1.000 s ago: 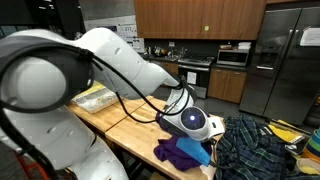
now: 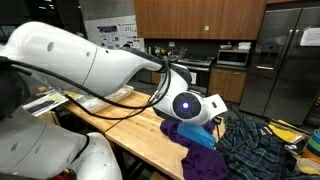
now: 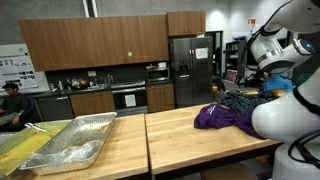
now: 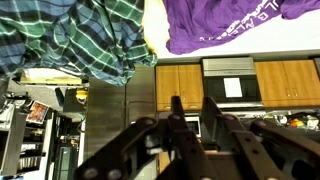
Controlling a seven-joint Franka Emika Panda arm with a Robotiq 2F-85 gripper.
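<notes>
A purple cloth (image 2: 206,163) lies crumpled on the wooden table under my hand; the wrist view shows white lettering on this purple cloth (image 4: 215,22). To its right is a dark green-blue plaid cloth (image 2: 255,150), which fills the upper left of the wrist view as a checked cloth (image 4: 75,40). My gripper has its two dark fingertips apart, with a narrow gap and nothing seen between them. The hand is raised above the purple cloth, beside the plaid one, and appears clear of both. A blue part is on the hand.
Foil-like trays (image 3: 75,143) stand at the far left end of the table. The wooden tabletop (image 3: 185,130) is bare between them and the purple cloth. Yellow items (image 2: 287,133) sit beyond the plaid cloth. Kitchen cabinets and a dark fridge (image 2: 285,65) are behind.
The arm has risen and its upper links have swung closer to the camera. My hand has lifted away from the table, and more of the purple cloth shows beneath it.
</notes>
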